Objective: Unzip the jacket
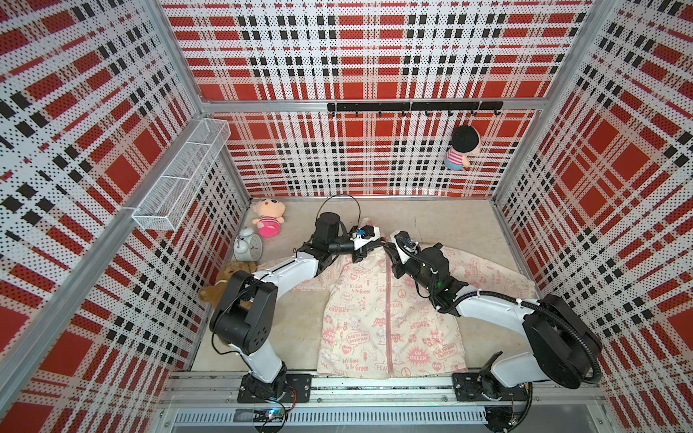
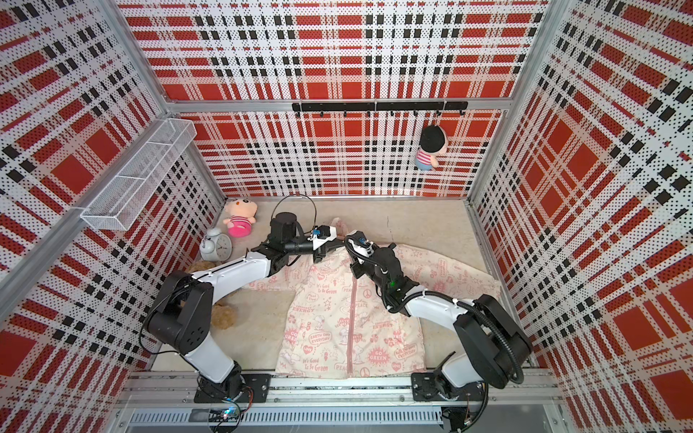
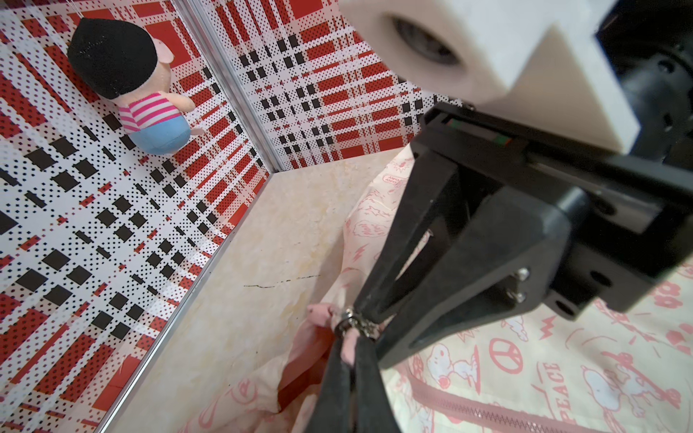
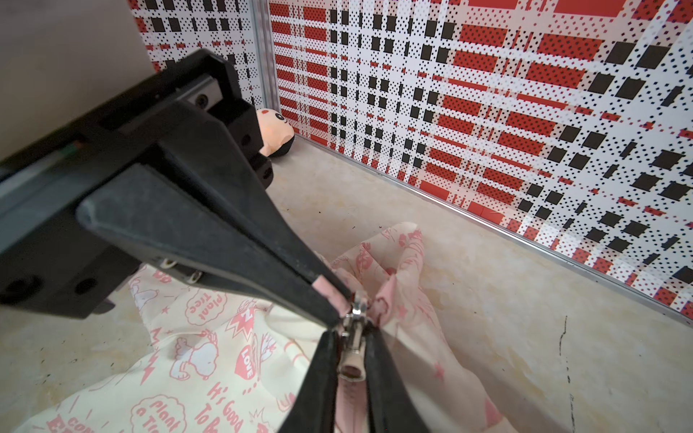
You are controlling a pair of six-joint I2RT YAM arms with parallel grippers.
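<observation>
The cream jacket (image 1: 353, 324) with pink print lies spread on the table, its pink zipper (image 2: 351, 332) running down the middle. At the collar both grippers meet. My left gripper (image 1: 376, 243) is shut at the zipper's top; in the left wrist view its fingertips are beside the metal slider and pink tape. My right gripper (image 2: 346, 244) is at the same spot, its fingertips around the silver zipper pull (image 4: 353, 353) in the right wrist view; whether they grip it is hard to tell.
A pink doll (image 1: 268, 218), a clock (image 1: 248, 246) and a brown plush (image 1: 216, 288) lie at left. Another doll (image 1: 462, 148) hangs on the back wall, and a wire basket (image 1: 173, 187) on the left wall. Bare table shows at back right.
</observation>
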